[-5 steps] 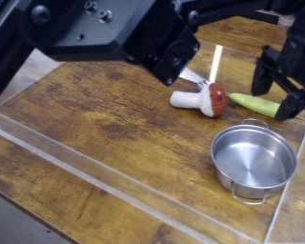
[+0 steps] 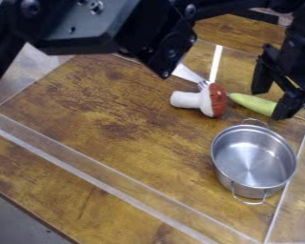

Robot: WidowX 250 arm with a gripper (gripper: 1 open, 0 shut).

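My black gripper (image 2: 277,84) hangs open at the right edge, its fingers over a pale green elongated vegetable (image 2: 252,102) lying on the wooden table (image 2: 91,143). Left of that lies a white and red-brown mushroom-like object (image 2: 202,100), with a fork (image 2: 189,75) behind it. A steel pot (image 2: 252,158) with two handles stands below the vegetable.
The black arm fills much of the top of the view. Clear plastic strips edge the table at the left, bottom and right. The left and middle of the table are bare.
The gripper shifts slightly around the green vegetable's right part. The objects on the table look unmoved.
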